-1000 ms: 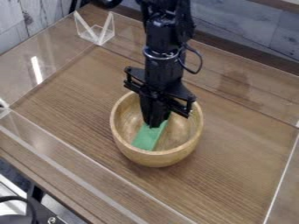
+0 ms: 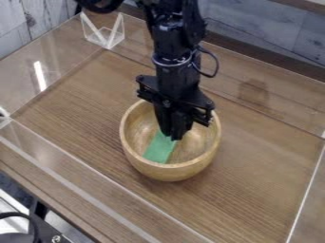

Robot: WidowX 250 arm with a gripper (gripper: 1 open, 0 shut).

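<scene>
A wooden bowl (image 2: 197,157) stands in the middle of the table with a flat green object (image 2: 159,148) lying in its left part. My black gripper (image 2: 173,120) is over the bowl's back half, pointing down, its fingertips close above or beside the green object. The fingers are dark and overlap, so I cannot tell whether they are open or shut, or whether they touch the object.
The wooden tabletop (image 2: 254,190) is clear on both sides. A clear plastic stand is at the back left, near the wall. A black cable or part (image 2: 26,223) is at the front left corner.
My arm has shifted slightly to the left and my gripper has changed angle a little. The bowl and green object appear almost unmoved.
</scene>
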